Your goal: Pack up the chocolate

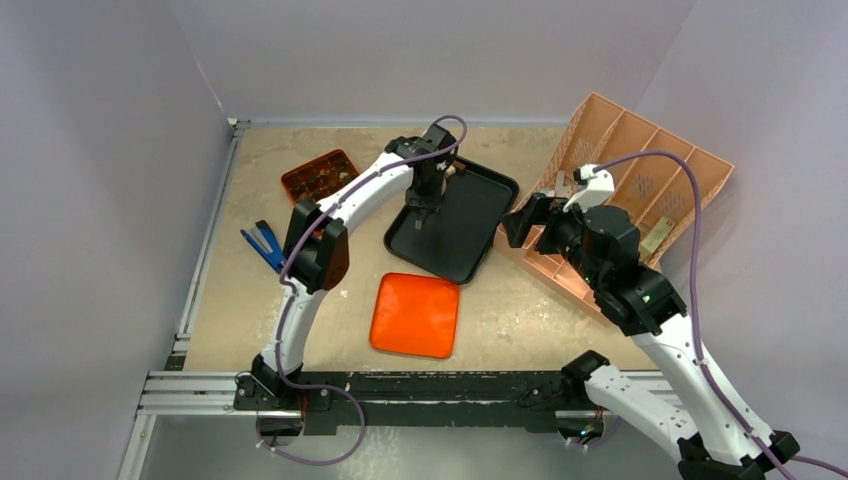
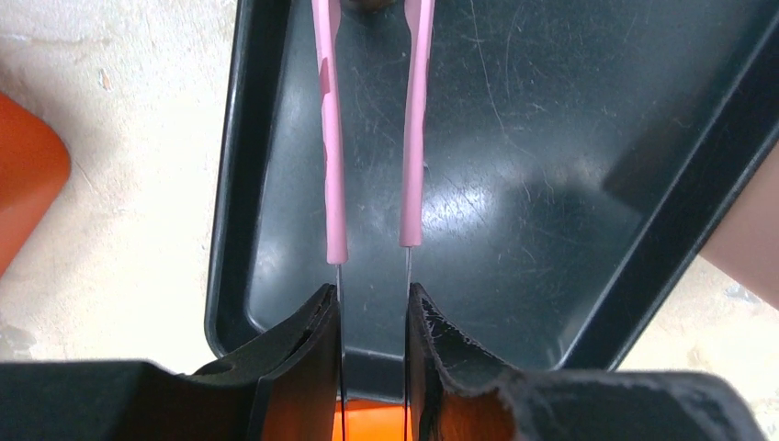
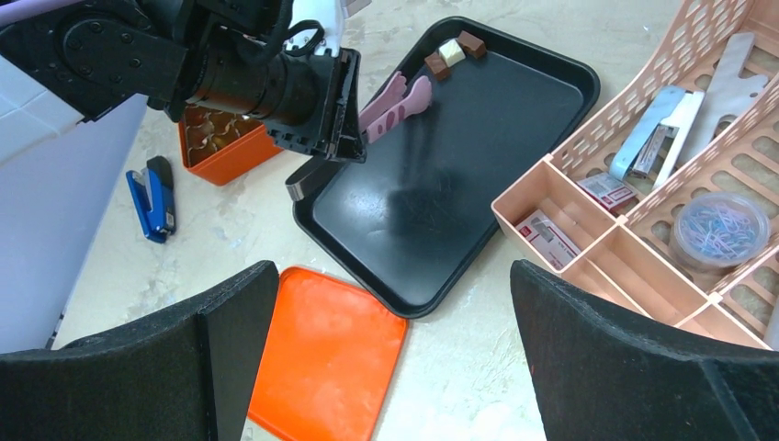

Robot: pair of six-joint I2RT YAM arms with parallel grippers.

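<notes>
Brown chocolates point(image 3: 471, 45) and a white piece point(image 3: 451, 52) lie at the far end of the black tray point(image 3: 432, 202). Above that tray my left gripper is part open, holding pink-tipped tongs with their tips apart; a dark object shows at the top edge between the tips, and I cannot tell whether it is held. An orange box point(image 3: 223, 158) with dark compartments stands left of the tray. My right gripper hangs open over the right side, near the peach organizer point(image 1: 630, 150), empty between its wide fingers.
An orange plate point(image 1: 414, 315) lies in front of the black tray. A blue stapler point(image 3: 151, 200) lies at the left. The organizer holds small boxes, a tub of clips point(image 3: 719, 230) and tools. The front left table is mostly clear.
</notes>
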